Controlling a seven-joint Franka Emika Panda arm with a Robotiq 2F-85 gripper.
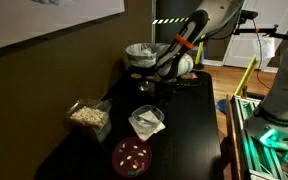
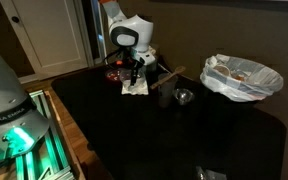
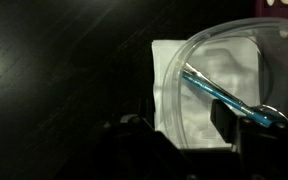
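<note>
A clear plastic container [image 1: 145, 121] rests on a white napkin [image 1: 158, 128] on the black table. Inside it, in the wrist view, lies a metal spoon with a blue handle [image 3: 217, 92]. My gripper stands open, its dark fingers framing the container's near rim from above. Nothing shows between them except the view of the container and napkin below. In exterior view 2 the gripper [image 2: 136, 74] hangs over the napkin area. A dark red plate [image 1: 131, 157] with small pieces on it sits beside the container.
A clear box of pale pieces [image 1: 90, 117] stands by the wall. A metal bowl [image 2: 184, 96], a dark cup [image 2: 166, 96] and a wooden spoon [image 2: 170, 76] are close to the arm. Behind them is a white-lined basket [image 2: 224, 84]. Much of the table is bare.
</note>
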